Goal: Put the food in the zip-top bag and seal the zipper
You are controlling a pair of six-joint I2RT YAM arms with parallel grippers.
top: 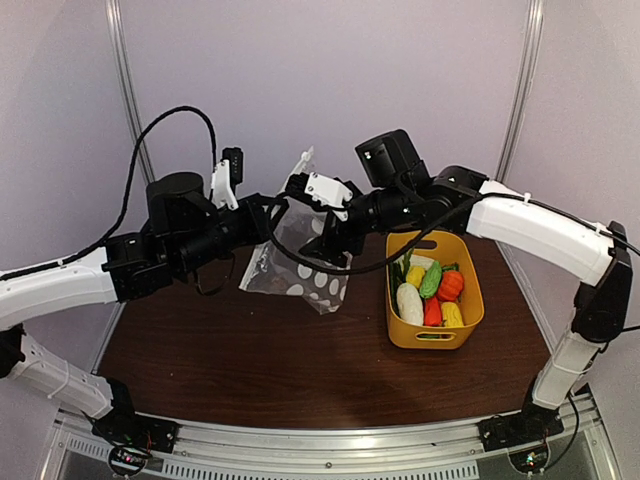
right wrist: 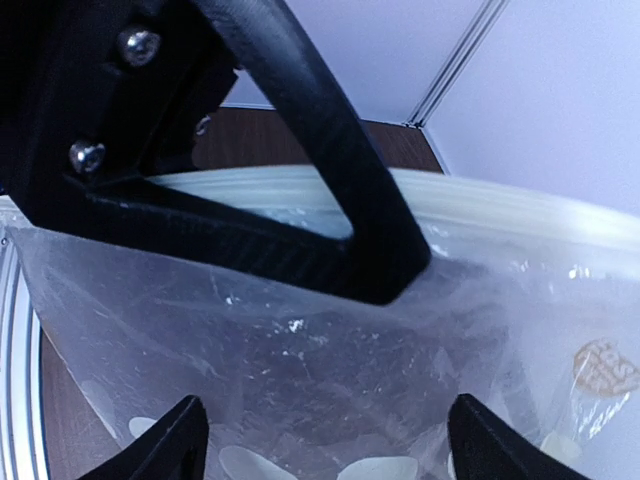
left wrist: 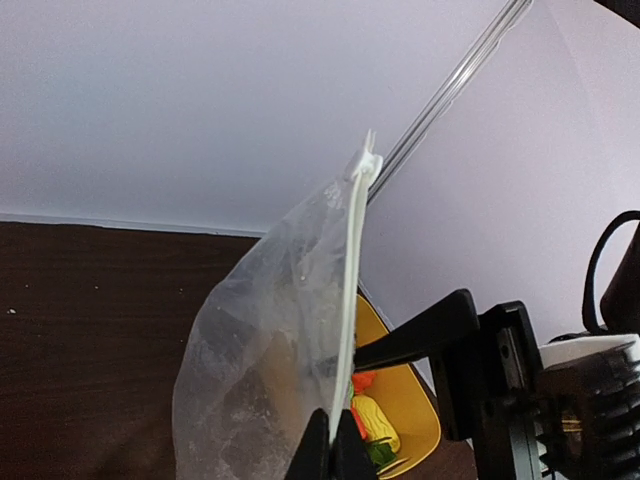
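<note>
A clear zip top bag with white dots (top: 290, 270) hangs above the table between my arms. My left gripper is shut on the bag's white zipper edge (left wrist: 350, 270), which stands nearly upright in the left wrist view. The bag (right wrist: 320, 340) spreads wide across the right wrist view. At its lower part my right gripper stands open, its two fingers well apart; whether they touch the plastic I cannot tell. Food, including a green vegetable (top: 430, 281), a red-orange pepper (top: 451, 285) and a white one (top: 410, 303), lies in the yellow basket (top: 474, 300).
To the right of the bag, the basket rests on the dark wooden table (top: 240, 365), with the right arm reaching across behind it. The table's front and left are bare. Pale walls enclose the back and sides.
</note>
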